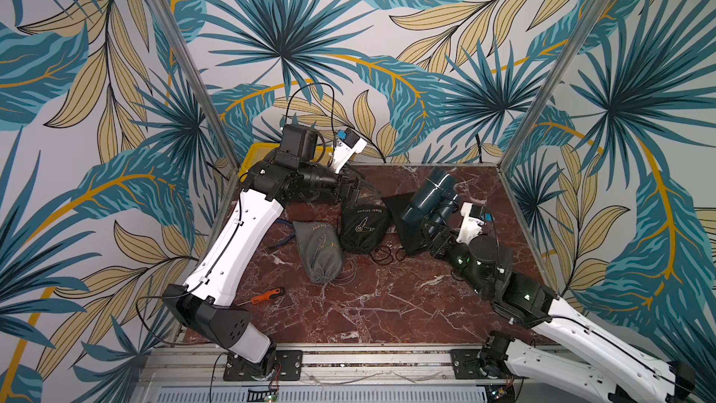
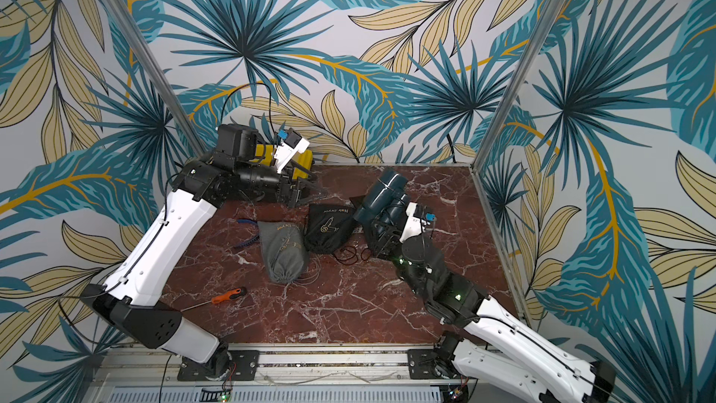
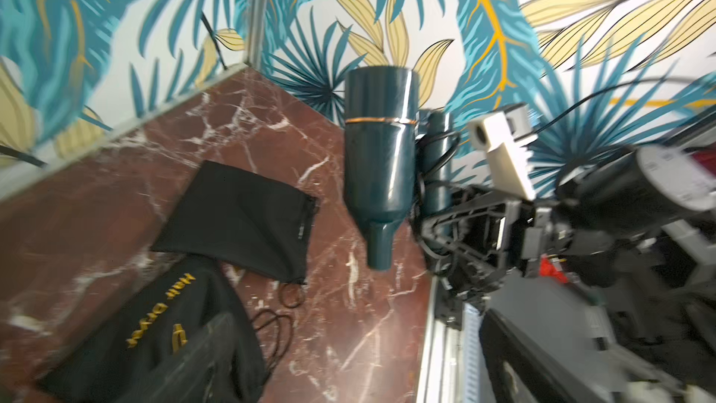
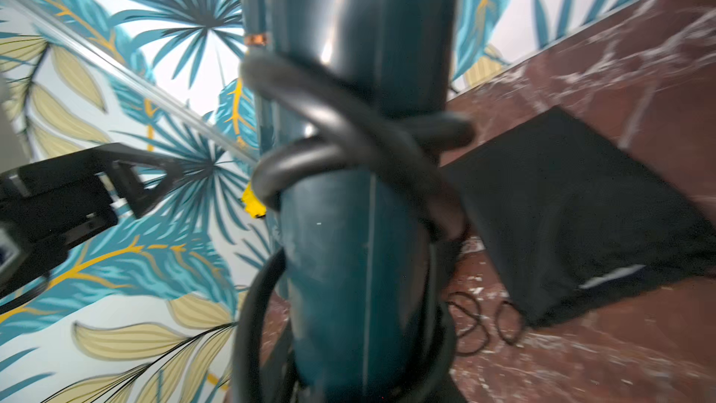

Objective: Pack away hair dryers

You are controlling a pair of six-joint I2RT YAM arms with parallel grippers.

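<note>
A dark teal hair dryer, its black cable wound about the handle, is held above the right part of the table. My right gripper is closed round its cable-wrapped handle. The barrel stands clear of the table. My left gripper hangs open and empty to the left, apart from the dryer. An empty black drawstring bag lies flat below and beside the dryer. Left of it is a fuller black bag lettered "Hair Dryer", and further left a plump grey bag.
Behind the left arm stands a yellow case. An orange-handled screwdriver lies front left, with blue-handled pliers beside the grey bag. The table's front middle and right side are otherwise bare.
</note>
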